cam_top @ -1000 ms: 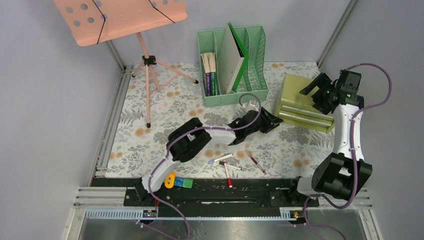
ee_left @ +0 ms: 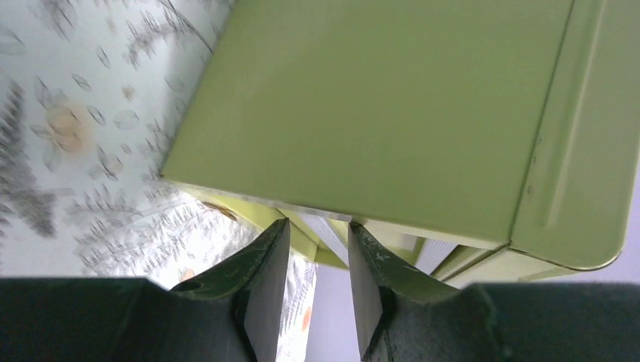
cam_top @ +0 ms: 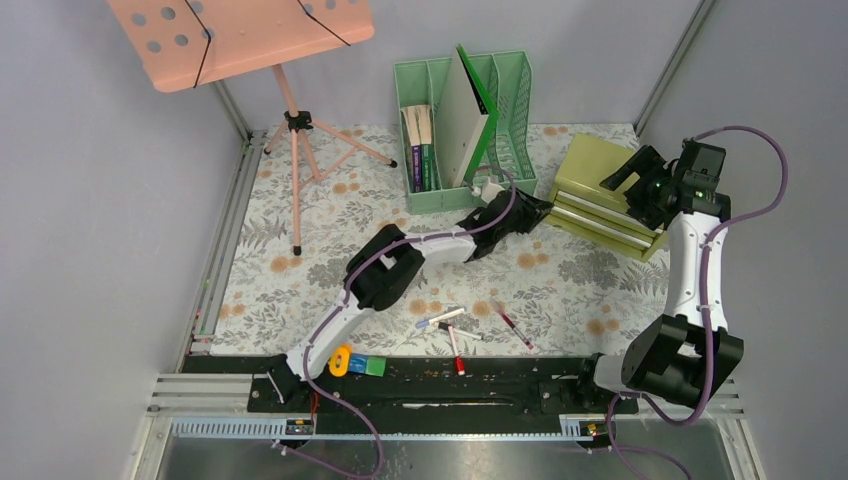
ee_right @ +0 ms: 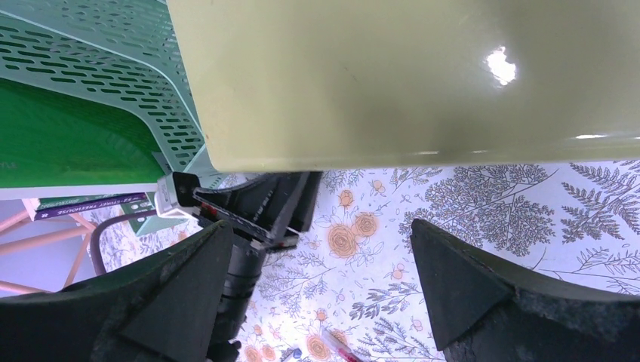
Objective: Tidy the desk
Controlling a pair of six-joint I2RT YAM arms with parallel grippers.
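An olive-green drawer box [cam_top: 595, 160] stands at the back right of the desk, with pale strips along its front. My left gripper [cam_top: 540, 210] is at the box's front left corner; in the left wrist view its fingertips [ee_left: 318, 230] are at the lower edge of the green panel [ee_left: 362, 105], fingers part open, with no object clearly held. My right gripper [cam_top: 625, 185] hangs over the box's right part, open; in the right wrist view its fingers [ee_right: 498, 294] stand wide apart below the glossy green edge [ee_right: 392, 90].
A mint file holder [cam_top: 420, 200] with books and a green binder stands at back centre. A pink music stand [cam_top: 295, 180] is at left. Several pens [cam_top: 440, 318] lie at the front centre, with yellow, blue and green items [cam_top: 373, 366] at the front edge.
My left gripper moved back and left. The box has shifted slightly left and turned. The right arm has moved slightly up and to the front.
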